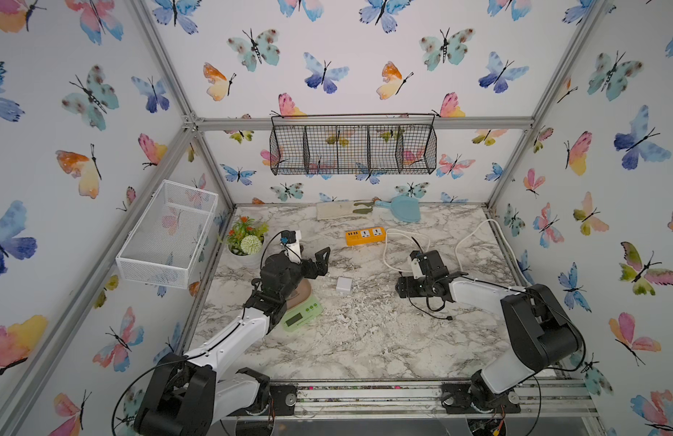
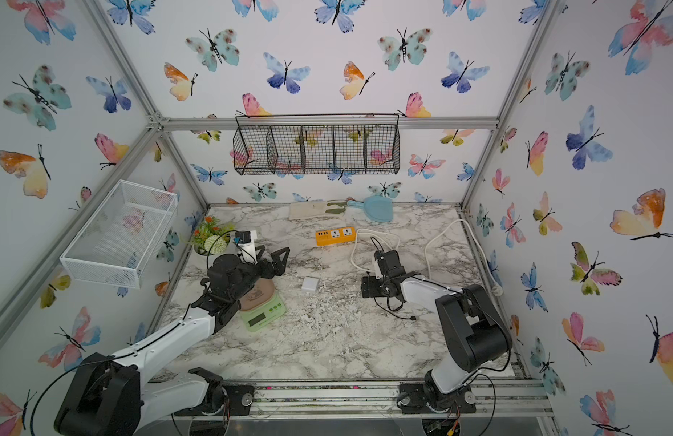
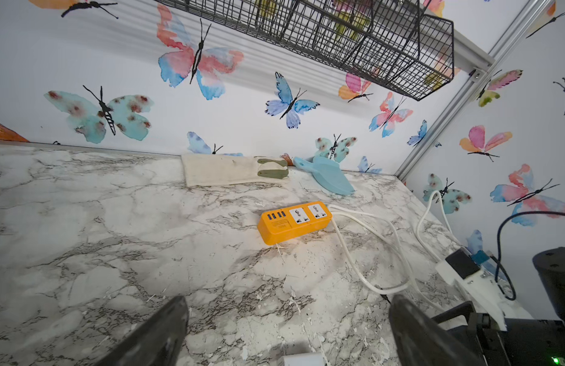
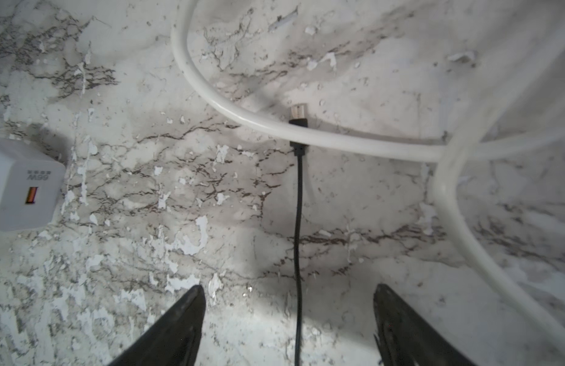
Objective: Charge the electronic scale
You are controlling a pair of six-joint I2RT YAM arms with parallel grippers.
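The green electronic scale [image 1: 301, 314] with a brown pan is partly behind my left gripper [image 1: 318, 261], which is raised and open with nothing between its fingers. A white charger cube [image 4: 26, 186] lies mid-table. My right gripper hangs low, fingers apart, over a thin black cable [image 4: 298, 213]; the cable's small metal plug [image 4: 298, 111] lies at a white cord. An orange power strip [image 3: 293, 222] stands behind the charger.
A white cord [image 3: 361, 274] loops over the right half. A blue dustpan [image 1: 405, 208] and cloth [image 1: 336, 210] lie at the back. A plant [image 1: 245, 236] stands back left; the middle front is clear.
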